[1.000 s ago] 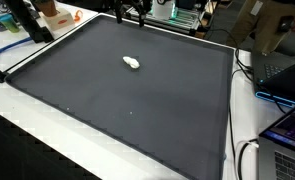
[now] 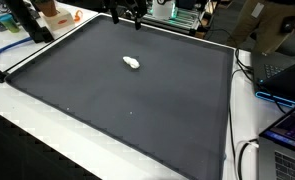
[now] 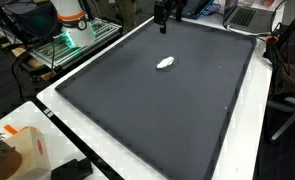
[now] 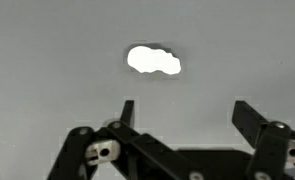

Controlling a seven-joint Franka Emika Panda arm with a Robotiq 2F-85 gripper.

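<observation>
A small white lumpy object [image 2: 131,62] lies alone on the dark grey board, toward its far side in exterior view 1. The wrist view shows this white object [image 4: 153,60] in the upper middle, ahead of the fingertips and apart from them. My gripper is open, its two black fingers wide apart with only bare board visible between them. Exterior view 2 has the white object [image 3: 165,62] in front of my gripper [image 3: 168,27], which is at the board's far edge.
Most of the grey board [image 2: 137,110] is clear. Laptops [image 2: 279,80] stand off to the right, with a dark cable beside the board. Bottles and other items [image 2: 52,15] crowd the far left corner. An orange-and-white box [image 3: 25,150] sits at the near left in exterior view 2.
The white object has stayed in place. My gripper shows at most a very slight shift at the board's far edge.
</observation>
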